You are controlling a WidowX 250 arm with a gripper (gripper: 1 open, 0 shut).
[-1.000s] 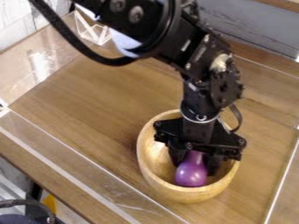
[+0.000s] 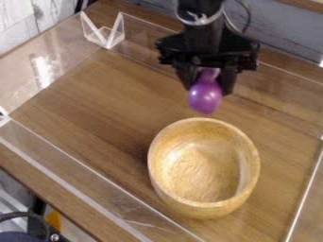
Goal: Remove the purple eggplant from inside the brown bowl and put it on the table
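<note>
The purple eggplant [image 2: 206, 95] hangs with its rounded end down, beyond the bowl's far rim and clear of it. My black gripper [image 2: 207, 76] is shut on its upper end, which the fingers partly hide. Nearer the camera stands the brown bowl [image 2: 161, 151], upright on the wooden table [image 2: 94, 113], with nothing inside it.
A clear plastic holder [image 2: 105, 31] stands at the back left. Transparent strips run along the table's left and right sides. Bare wood lies open to the left of the bowl and beneath the eggplant.
The gripper has lifted the eggplant out of the bowl and carried it up and away from the camera, past the far rim. The bowl has stayed in place.
</note>
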